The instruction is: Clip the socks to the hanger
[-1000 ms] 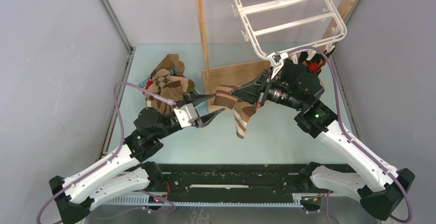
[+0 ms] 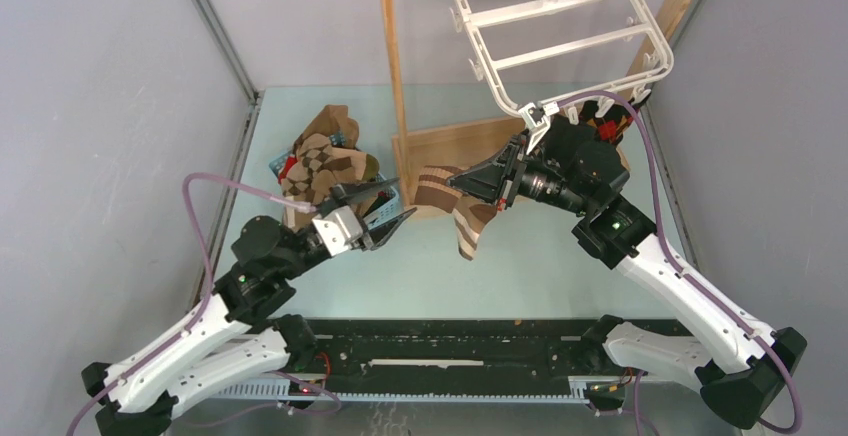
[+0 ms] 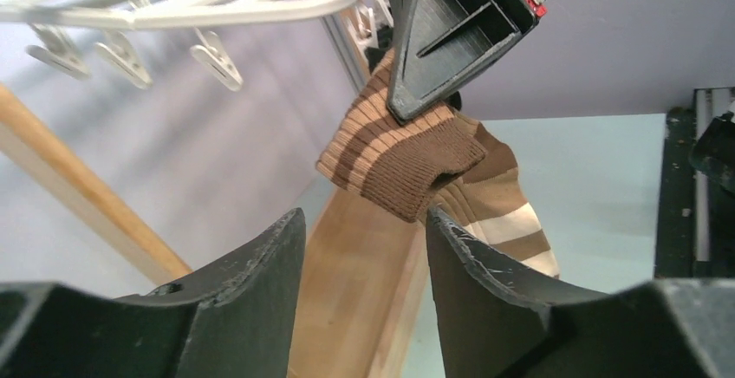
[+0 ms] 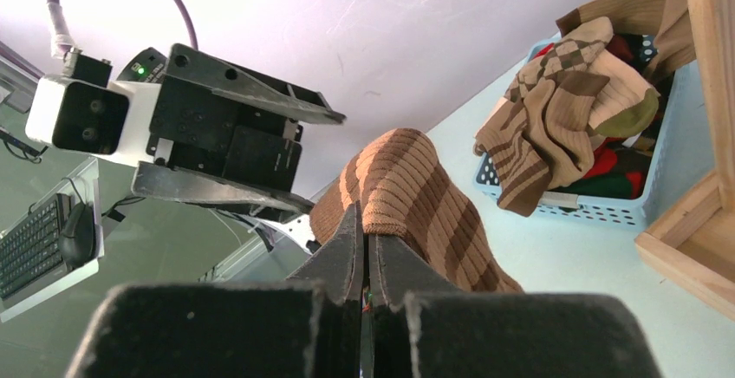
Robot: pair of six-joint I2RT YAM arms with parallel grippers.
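A brown striped sock [image 2: 438,189] hangs from my right gripper [image 2: 458,180], which is shut on its upper part. In the left wrist view one end of the sock [image 3: 390,157] bulges toward the camera, and its pale-banded part droops behind. My left gripper [image 2: 403,196] is open to the left of the sock, apart from it, with nothing between its fingertips. The white hanger [image 2: 560,51] hangs from the wooden bar above and behind my right arm. Several of its clips [image 3: 215,59] show empty along the near rail.
A blue basket [image 4: 598,209] heaped with other socks [image 4: 555,109] stands behind my left gripper. The wooden rack's post [image 2: 395,96] rises between basket and hanger. A dark and red sock [image 2: 607,126] shows behind the right arm. The front table surface [image 2: 440,291] is clear.
My left gripper has drawn back to the left, away from the sock. My right arm has stayed still.
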